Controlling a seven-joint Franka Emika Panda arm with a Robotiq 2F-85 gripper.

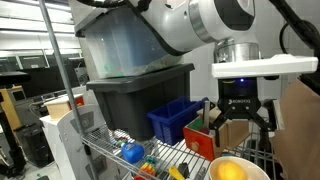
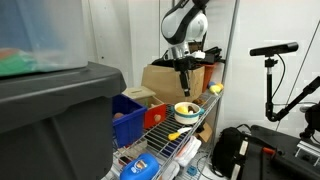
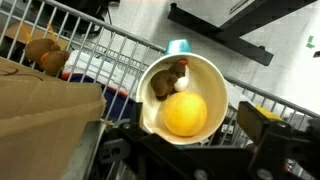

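My gripper (image 1: pixel 238 126) is open above a cream bowl (image 3: pixel 154 88), its fingers set wide apart with nothing between them. Inside the bowl, a round yellow-orange object (image 3: pixel 185 114) lies on the side nearer the fingers. Beside it are a brown toy (image 3: pixel 167 79) and a small white piece (image 3: pixel 181 84). Exterior view 1 cuts off the bowl's lower part at the frame edge. From exterior view 2 the gripper (image 2: pixel 184 78) appears a short way above the bowl, apart from it.
The bowl stands on a wire rack (image 3: pixel 100 45). Near it are a cardboard box (image 3: pixel 50 115), a red box (image 1: pixel 200 140), a blue bin (image 1: pixel 174 118) and a large dark tote (image 1: pixel 145 95). Several small colourful toys and a blue object (image 2: pixel 140 167) lie on the rack.
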